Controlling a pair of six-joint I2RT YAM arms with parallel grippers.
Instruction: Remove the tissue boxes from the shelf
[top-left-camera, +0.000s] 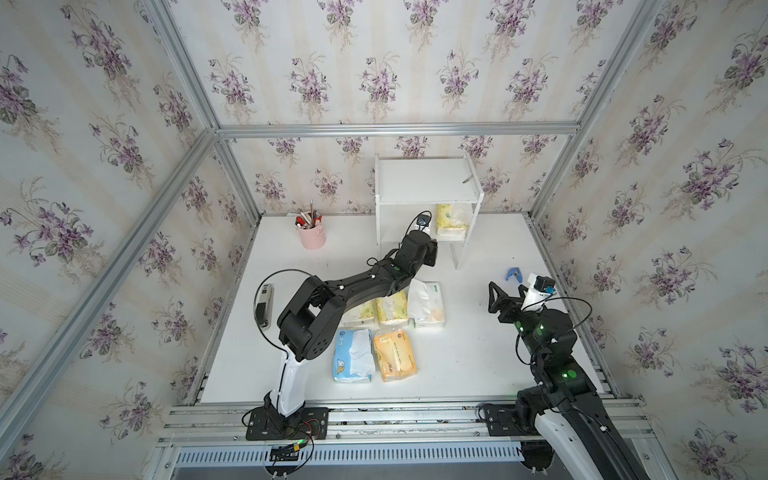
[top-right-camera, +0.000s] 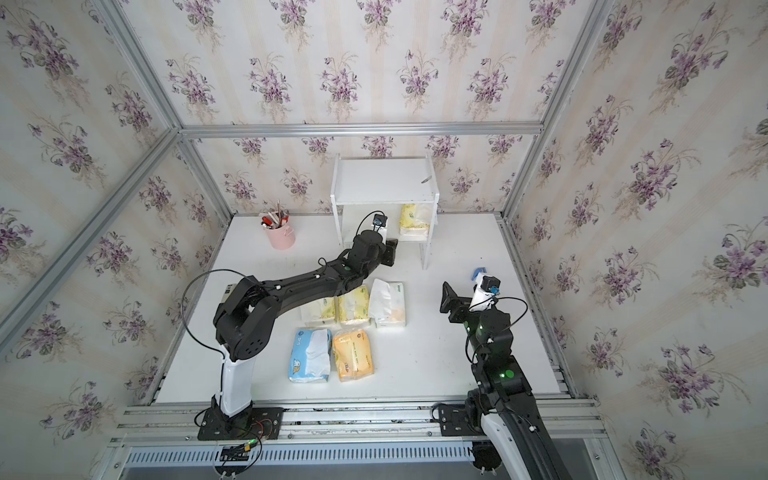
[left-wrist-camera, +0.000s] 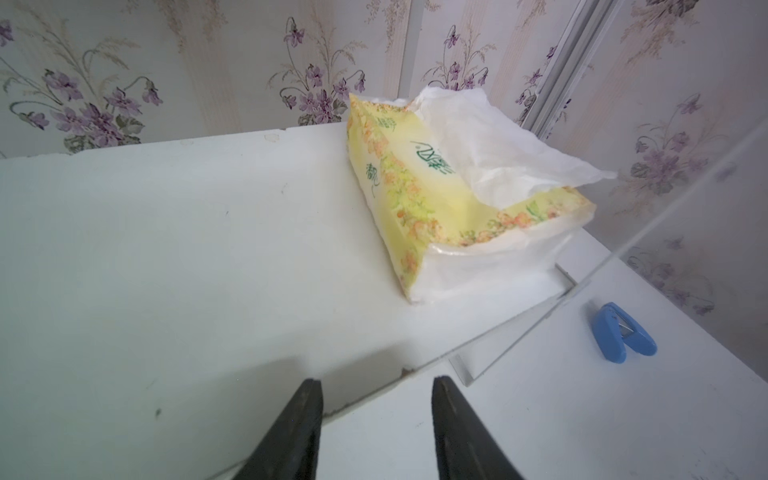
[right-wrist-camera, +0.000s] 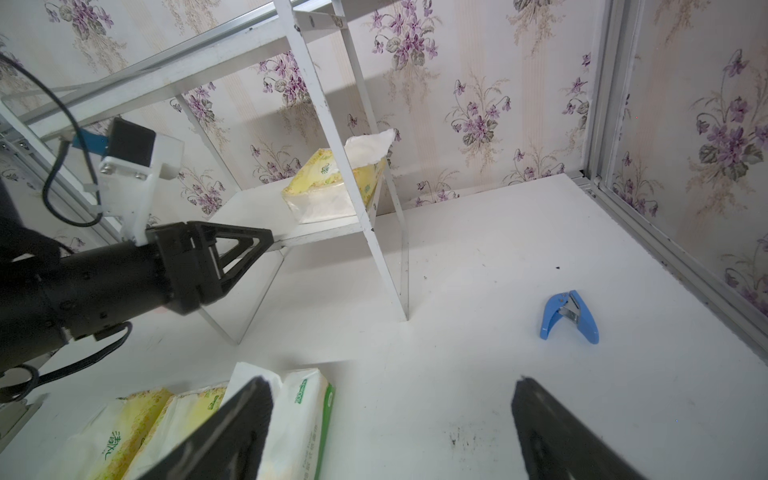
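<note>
One yellow-and-white tissue pack (left-wrist-camera: 448, 176) rests at the right end of the white shelf's (left-wrist-camera: 200, 264) lower board, a tissue sticking out of its top. My left gripper is at the board's front edge, to the left of and apart from that pack; its fingers stand apart with nothing between them. On the table lie several more packs: yellow ones (top-left-camera: 392, 307), a white-green one (top-left-camera: 428, 305), a blue one (top-left-camera: 353, 354) and an orange one (top-left-camera: 395, 354). Off to the right, my right gripper is open and empty above the table.
A blue clip-like tool (top-left-camera: 513, 274) lies on the right side of the table. At the back left stands a pink cup (top-left-camera: 312, 233) of pens, and a grey device (top-left-camera: 264, 305) lies at the left. Table between packs and right arm is bare.
</note>
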